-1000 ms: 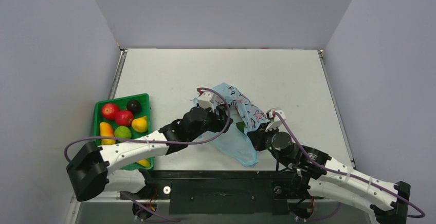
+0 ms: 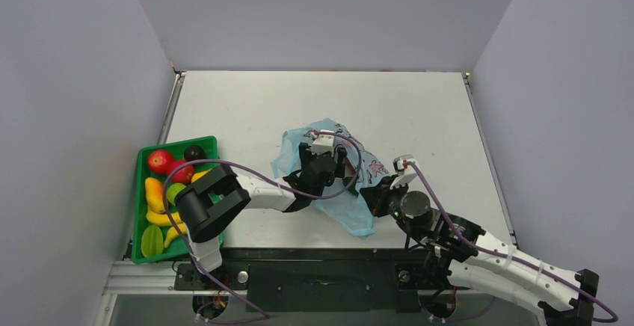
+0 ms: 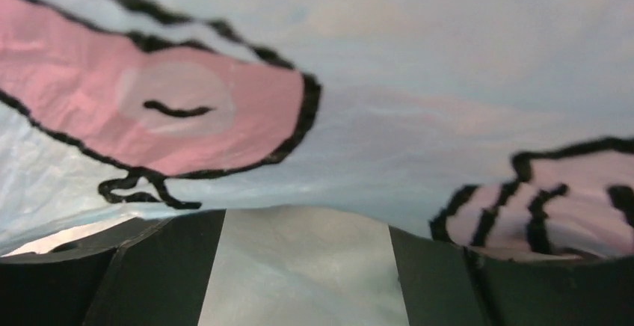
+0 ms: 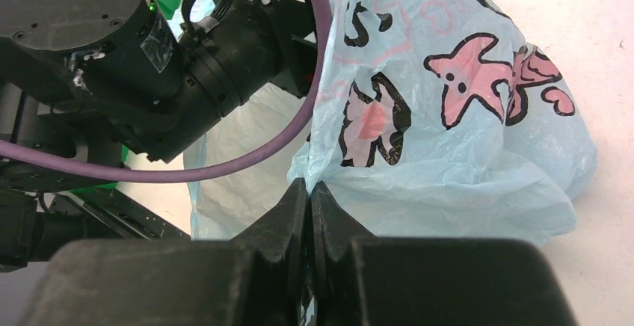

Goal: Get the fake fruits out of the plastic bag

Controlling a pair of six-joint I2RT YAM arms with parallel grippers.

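The pale blue plastic bag [image 2: 336, 217] with printed pink figures lies mid-table. My left gripper [image 2: 329, 158] is over it; in the left wrist view its open fingers [image 3: 149, 281] reach under the printed layer [image 3: 411, 64], with only pale bag behind the gap. My right gripper [image 2: 372, 195] is shut on the bag's edge at the right, seen pinching the plastic [image 4: 463, 176] in the right wrist view [image 4: 310, 191]. A dark green shape [image 2: 348, 184] shows partly in the bag's opening in the top view; whether it is a fruit I cannot tell.
A green tray [image 2: 140, 184] of fake fruits, with apples, bananas and others, stands at the left, partly under my left arm. The table's back [image 2: 247, 98] and right side are clear. Grey walls bound the workspace.
My left arm has swung right and its gripper has moved further over the bag. The bag's printed upper part has shifted slightly. My right arm is almost unmoved.
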